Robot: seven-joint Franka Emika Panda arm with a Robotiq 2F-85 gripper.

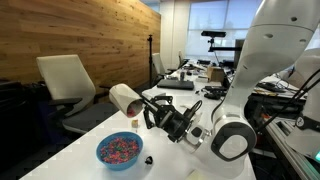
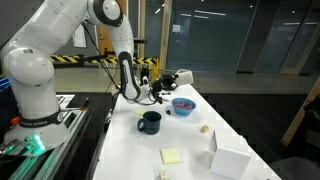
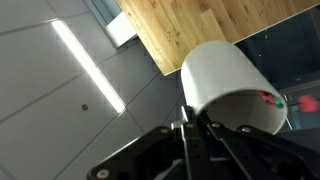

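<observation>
A white cup (image 1: 123, 98) is tipped well over on its side above the table, with my gripper (image 1: 143, 104) shut on it. In the wrist view, the cup (image 3: 215, 75) has its mouth toward the lower right, and small red and green bits (image 3: 270, 99) show at its inner edge. Below it stands a blue bowl (image 1: 105, 147) with many small reddish pieces (image 1: 120, 151) inside. From the other side, the cup (image 2: 184, 76) appears above the bowl (image 2: 182, 112), clear of its rim.
A dark mug (image 2: 149, 122) stands nearer the front of the table. A white box (image 2: 229, 158), a yellow square (image 2: 171, 156) and a small tan block (image 2: 205, 129) lie around the bowl. An office chair (image 1: 68, 84) is behind the table.
</observation>
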